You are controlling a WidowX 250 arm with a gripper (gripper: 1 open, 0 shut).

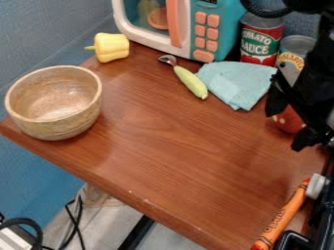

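Observation:
My black gripper (295,115) is at the right edge of the table, over a red round object (287,120) that it mostly hides; whether its fingers are closed on it I cannot tell. A wooden bowl (54,103) sits at the left. A yellow pepper (111,47) lies at the back left, and a metal spoon (169,61) with a yellow-green handle lies in the back middle.
A toy microwave (159,21), a tomato can (260,40), another can (294,54) and a blue cloth (235,82) line the back. An orange crayon (284,217) lies at the front right. The table's middle is clear.

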